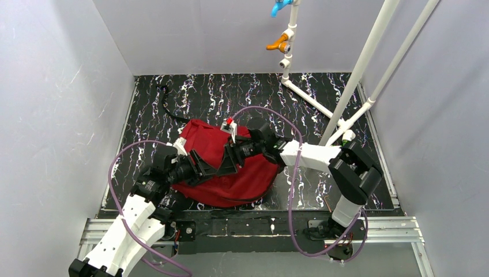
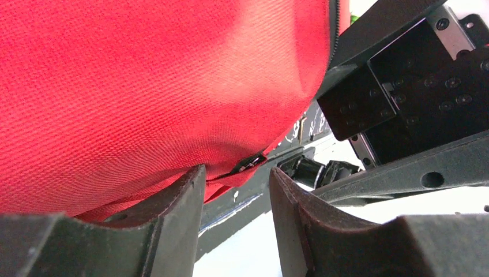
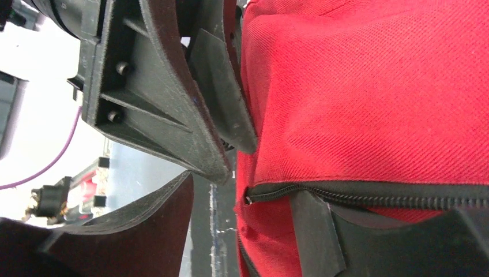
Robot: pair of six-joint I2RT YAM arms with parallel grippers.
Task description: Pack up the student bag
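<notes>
The red bag [image 1: 203, 138] lies on the dark floor under both grippers. Its black zipper [image 3: 403, 202] runs along a fold of red cloth in the right wrist view. My left gripper is part open at the bag's edge; a small dark zipper end [image 2: 251, 163] shows between and beyond its fingers, apparently not clamped. My right gripper stands open, one finger [image 3: 317, 234] against the cloth by the zipper's end and the other off to the left. From above, the two grippers nearly touch over the bag. The bag's inside is hidden.
A black strap [image 1: 167, 107] trails from the bag's back left corner. White pipes [image 1: 308, 98] with an orange tap [image 1: 278, 44] stand at the back right. The floor behind the bag is clear but for the strap and the pipes. Grey walls close in the left, back and right sides.
</notes>
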